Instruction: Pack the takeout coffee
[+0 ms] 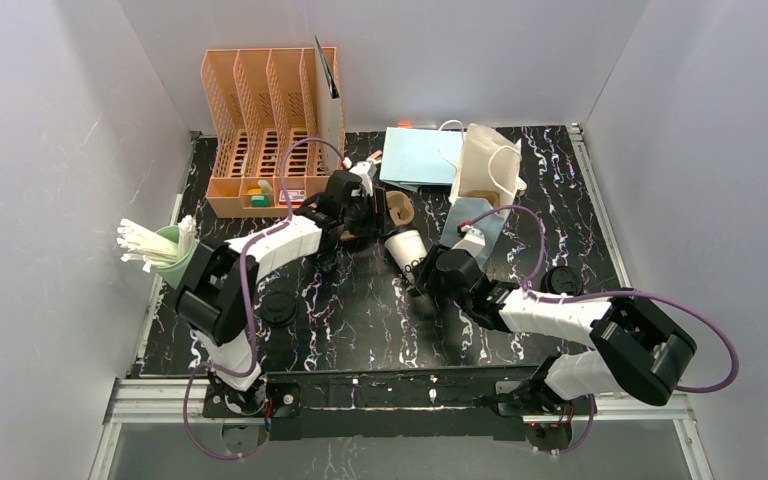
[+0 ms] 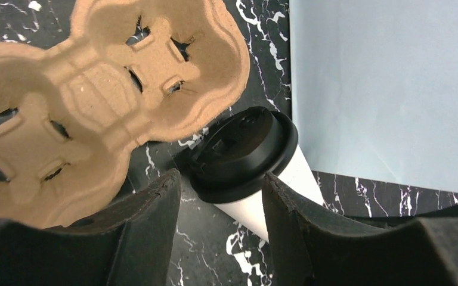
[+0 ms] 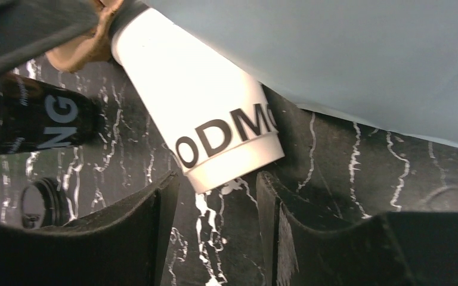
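A white paper cup with black lid lies on its side at the table's centre. My left gripper is open over its lid end, beside the cardboard cup carrier. My right gripper is open at the cup's base, with nothing between its fingers. A blue paper bag leans just right of the cup, with cream handles. In the right wrist view a dark cup shows at left.
An orange divider rack stands at back left, a green straw holder at left. Loose black lids lie on both sides. Flat blue bags lie at the back. The front table is fairly clear.
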